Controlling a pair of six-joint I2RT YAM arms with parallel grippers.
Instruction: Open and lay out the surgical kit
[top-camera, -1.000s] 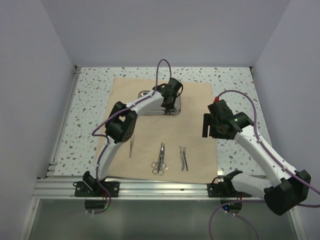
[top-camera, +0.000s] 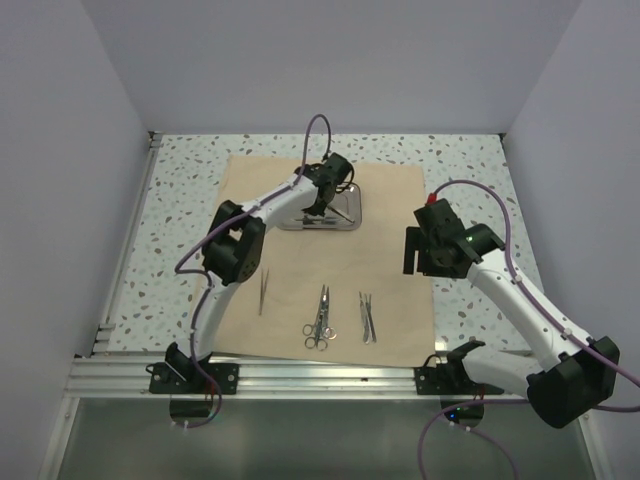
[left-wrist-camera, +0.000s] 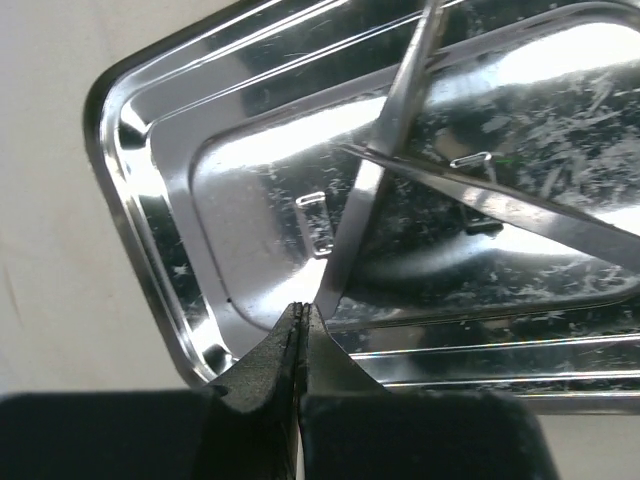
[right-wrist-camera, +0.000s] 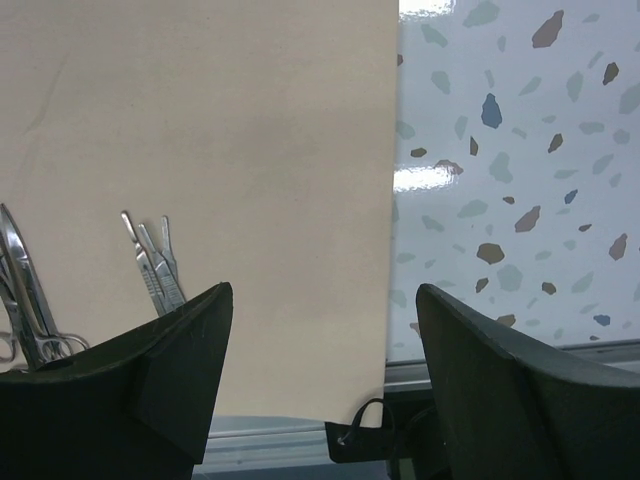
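The metal tray (top-camera: 351, 222) sits at the back of the beige cloth, my left gripper (top-camera: 318, 212) over it. In the left wrist view two thin flat steel instruments (left-wrist-camera: 520, 213) lie crossed in the tray (left-wrist-camera: 150, 220); my left gripper is shut, its tips at the end of one, whether touching I cannot tell. Laid out on the cloth are thin tweezer-like tools (top-camera: 263, 290), several scissor-like instruments (top-camera: 322, 318) and scalpel handles (right-wrist-camera: 158, 270). My right gripper (top-camera: 412, 250) hangs open over the cloth's right edge, nothing between its fingers.
The beige cloth (top-camera: 390, 260) has bare room in its middle and right, below the tray. A speckled table (top-camera: 160, 240) surrounds it, with a metal rail (top-camera: 280, 380) along the front edge.
My left gripper and arm have shifted left across the tray, uncovering more of its right part. The right arm and the laid-out instruments look unchanged.
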